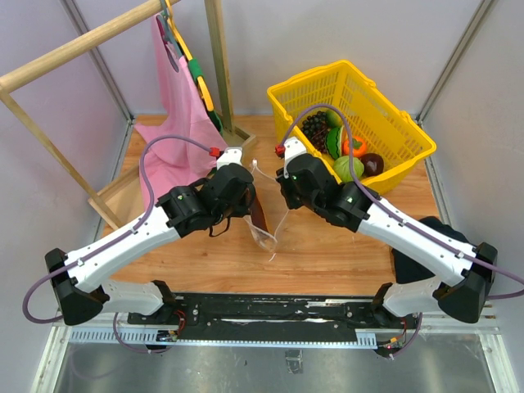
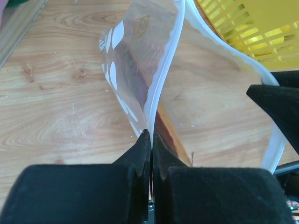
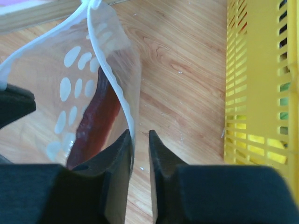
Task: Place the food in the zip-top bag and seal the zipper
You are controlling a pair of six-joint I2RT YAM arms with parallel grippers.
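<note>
The clear zip top bag with white oval marks (image 2: 114, 56) hangs between my two arms, its mouth spread wide. Inside it lies a long, dark red-brown piece of food (image 3: 96, 121), tilted along the bag. My left gripper is shut on one side of the bag's rim (image 2: 161, 77). My right gripper is part open, with a gap between its fingertips. The opposite rim (image 3: 112, 74) runs down along the inner side of its left finger (image 3: 122, 156). From above, the arms hide much of the bag (image 1: 262, 236).
At the back right stands a yellow basket (image 1: 413, 146) of toy fruit and vegetables, close to the right arm. A wooden rack (image 1: 37, 131) with a pink cloth (image 1: 176, 98) occupies the back left. The front of the wooden table (image 1: 327, 270) is clear except for a black item at the right.
</note>
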